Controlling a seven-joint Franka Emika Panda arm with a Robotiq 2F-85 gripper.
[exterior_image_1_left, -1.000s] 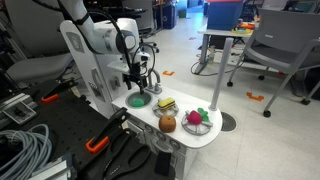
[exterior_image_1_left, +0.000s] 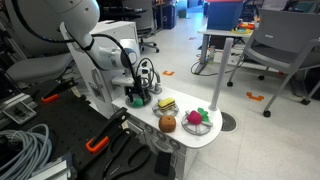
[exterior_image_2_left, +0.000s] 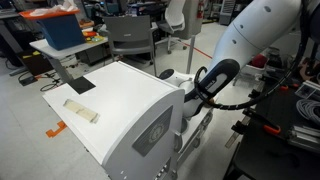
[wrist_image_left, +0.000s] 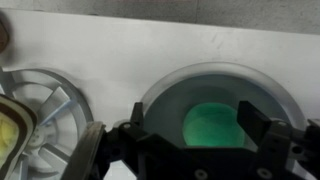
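A round green object (wrist_image_left: 212, 125) lies in the grey sink bowl (wrist_image_left: 178, 88) of a white counter. In the wrist view my gripper is open, its dark fingers spread to either side of the green object with a gap between them. From exterior view 1, the gripper (exterior_image_1_left: 137, 93) hangs low over the bowl, with the green object (exterior_image_1_left: 137, 102) partly showing beneath it. How far the fingertips are above the object is hard to judge. In exterior view 2 the counter panel hides the bowl and fingertips.
Right of the bowl are a yellow sponge-like block (exterior_image_1_left: 166, 103), a faucet (exterior_image_1_left: 167, 74), a brown round item (exterior_image_1_left: 167, 123) and a metal rack (exterior_image_1_left: 207, 125) holding a pink item (exterior_image_1_left: 195, 115). A black table (exterior_image_1_left: 60, 125) stands in front.
My gripper has come down from well above the sink to low over the bowl. The green object and the other items on the counter look unmoved.
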